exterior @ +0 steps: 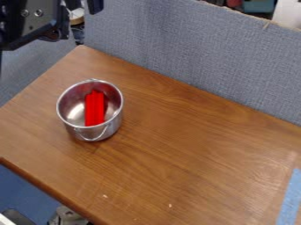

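Note:
A red object (pixel 94 109) stands inside a shiny metal pot (pixel 111 125) with a wire handle, on the left part of the wooden table. The black robot arm (pixel 30 18) hangs at the top left corner, above and behind the pot and apart from it. Its gripper is dark and partly cut off by the frame, so its fingers cannot be made out clearly.
The wooden table (pixel 200 149) is bare to the right of the pot. A grey padded barrier (pixel 188 53) runs along the back, and a blue tape strip (pixel 288 198) lies at the right edge.

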